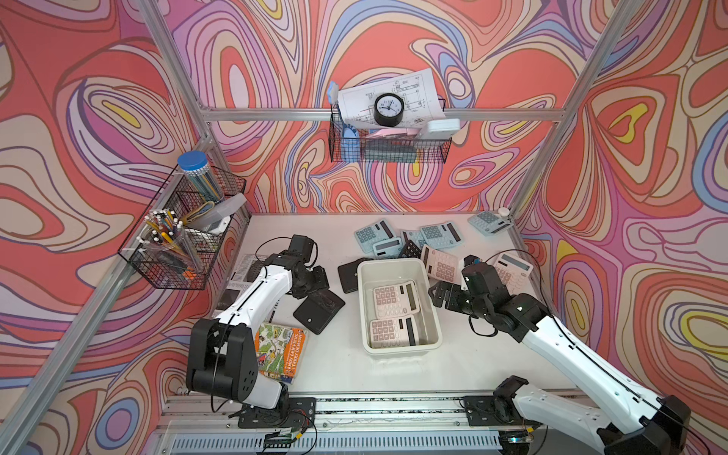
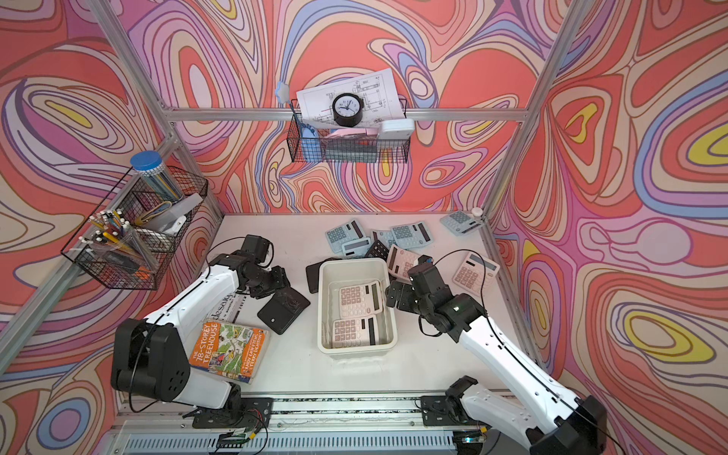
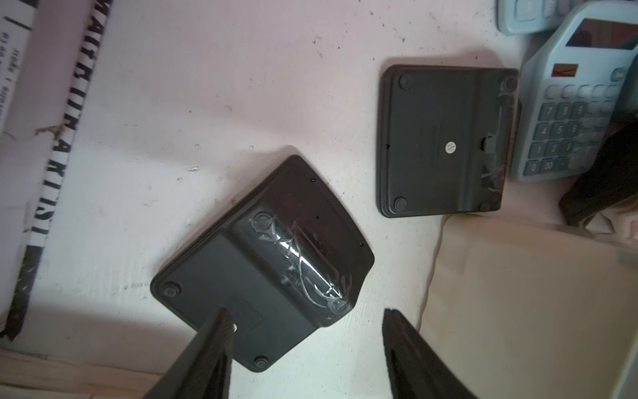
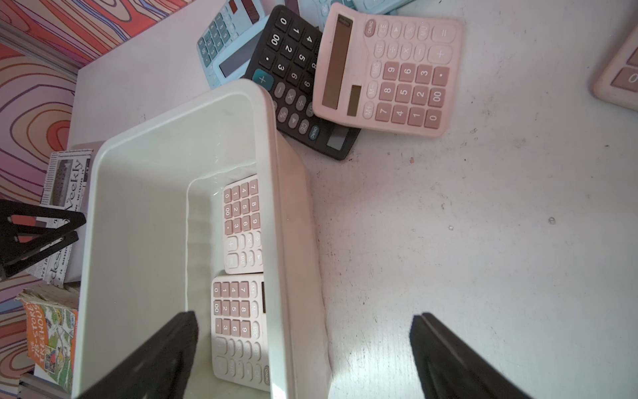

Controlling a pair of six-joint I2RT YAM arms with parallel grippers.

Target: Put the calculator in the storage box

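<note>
A black calculator (image 3: 265,266) lies face down on the table, left of the cream storage box (image 1: 362,318). Over its near corner, my left gripper stands open, its fingers (image 3: 216,355) apart with nothing held. A second black calculator (image 3: 445,143) rests face down against the box's far left corner. Two pink calculators, an upper one (image 1: 396,300) and a lower one (image 1: 388,332), sit inside the box. At the box's right wall my right gripper is open and empty, one finger on the box side of that wall and the other outside it.
Behind the box lie several blue calculators, a black one (image 4: 292,79) and a pink one (image 4: 388,69) partly overlapping it. Another pink calculator (image 2: 475,271) is at the right. Books (image 1: 280,350) lie at the left front. Free table shows in front of the box.
</note>
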